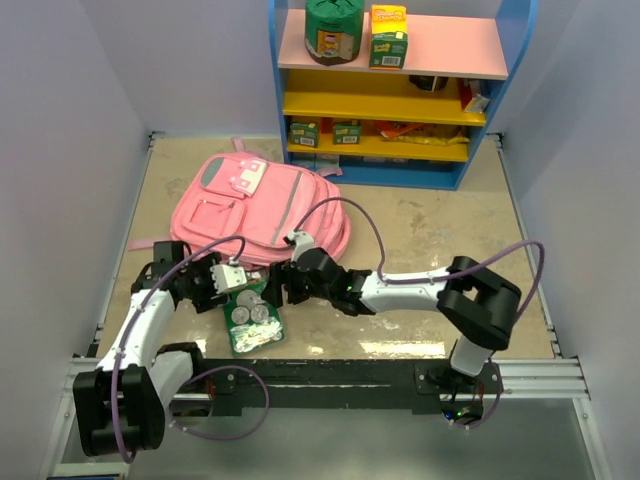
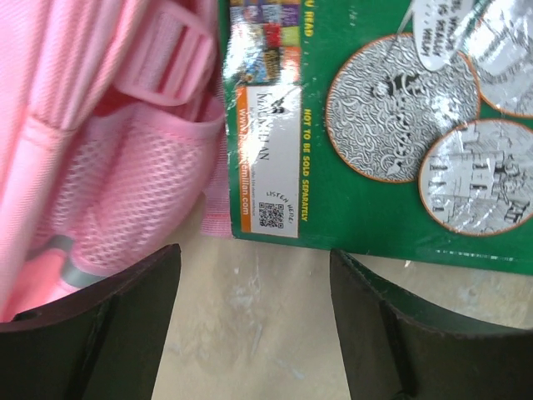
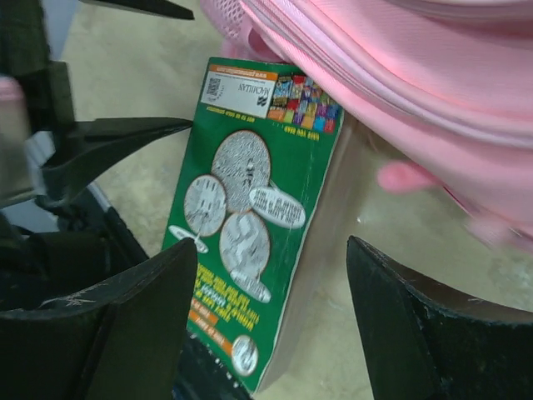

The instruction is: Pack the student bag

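Observation:
A pink backpack lies on its back at the far left of the floor. In front of it rests a thick green book, its upper end close against the bag's edge. My left gripper is part open at the book's near edge, with bare floor between its fingers and the bag's mesh pocket just left. On the book's other side, my right gripper stands open, apart from the book. The left gripper's dark finger reaches to the book's edge in the right wrist view.
A blue shelf unit stands at the back, with boxes and packets on its shelves. On its top shelf are a green round pack and a yellow-green box. Floor to the right is clear.

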